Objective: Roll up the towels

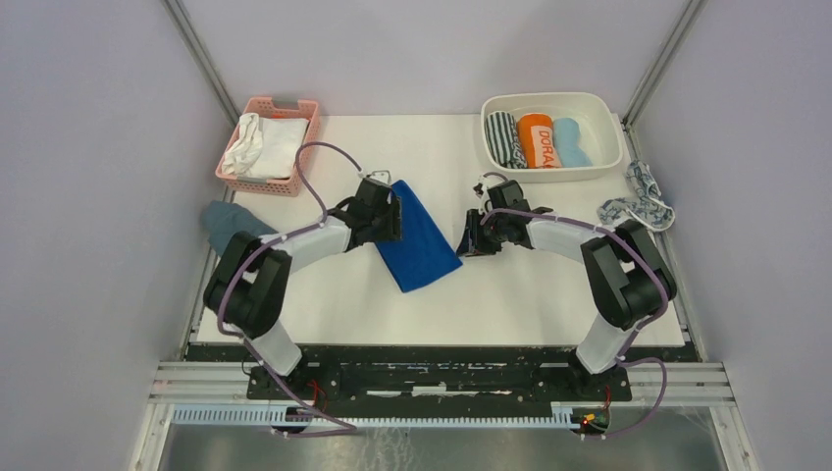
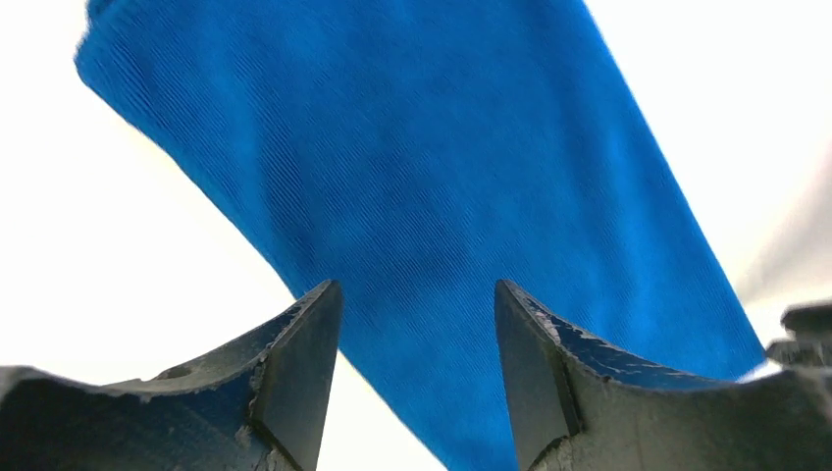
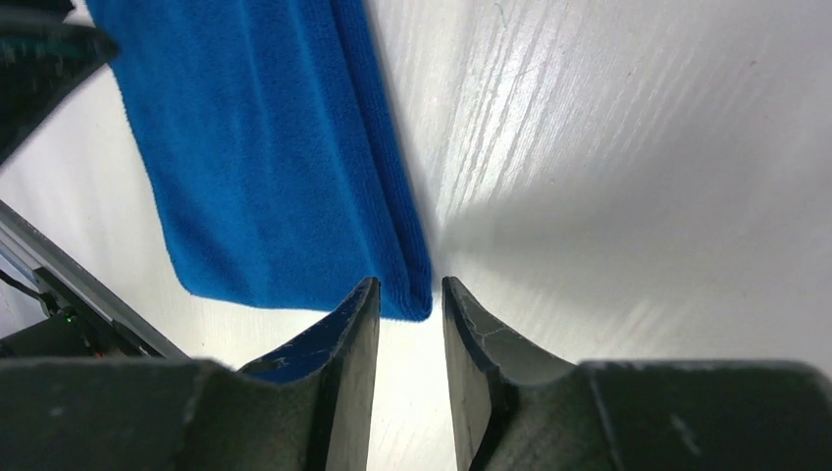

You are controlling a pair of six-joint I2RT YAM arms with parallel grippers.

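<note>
A blue towel, folded to a broad rectangle, lies slantwise in the middle of the table. My left gripper is open above it; in the left wrist view the cloth spreads beneath and between the fingers, unheld. At the towel's right corner stands my right gripper, its fingers a small gap apart. In the right wrist view the towel's folded corner shows between the fingertips, with space beside it, so no grip is visible. Part of the towel's far end is hidden under the left arm in the top view.
At the back right a white bin holds several rolled towels. A pink basket with white cloths stands back left. A grey-blue cloth and a patterned cloth lie at the table's sides. The front of the table is clear.
</note>
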